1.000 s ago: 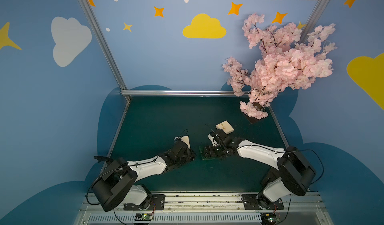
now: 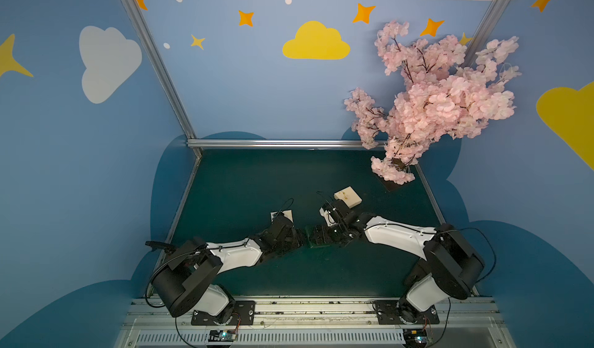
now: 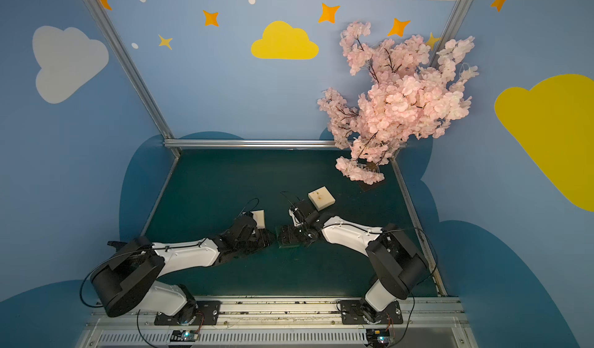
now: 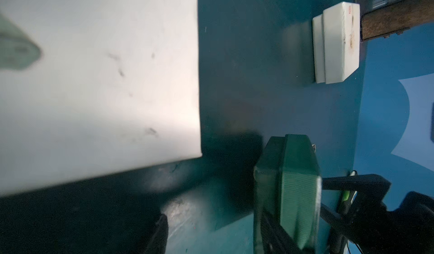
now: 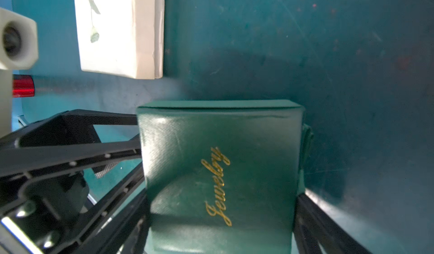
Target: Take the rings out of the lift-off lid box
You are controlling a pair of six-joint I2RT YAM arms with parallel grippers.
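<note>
A green box [image 5: 221, 168] with gold "Jewelry" lettering lies between my two grippers, its lid shut in the right wrist view; any rings inside are hidden. My right gripper stands open over it, fingers on either side. In the left wrist view my left gripper is open, its fingers low in view, with the green box [image 4: 296, 190] at its right finger and a large white square [image 4: 99, 73] close by on the left.
A white box [image 2: 347, 197] lies behind the right gripper. Pink blossom branches [image 2: 433, 106] fill the back right corner. The back left of the green table [image 2: 241, 174] is clear.
My left arm has moved slightly right, toward the green box. My right gripper has shifted very slightly, still at the box.
</note>
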